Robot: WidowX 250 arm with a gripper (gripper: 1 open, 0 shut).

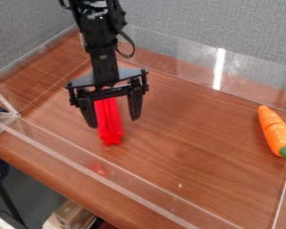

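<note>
My black gripper (111, 108) hangs over the left-middle of the wooden surface, fingers spread apart on either side of a red elongated object (110, 126). The red thing lies beneath the gripper, its far end partly hidden behind the gripper body. I see no contact between the fingers and it.
An orange toy carrot (275, 133) with a green tip lies at the right. Clear panels edge the surface at the back and left. The middle and front of the wooden surface (199, 161) are open. Wooden blocks (71, 216) sit below the front-left edge.
</note>
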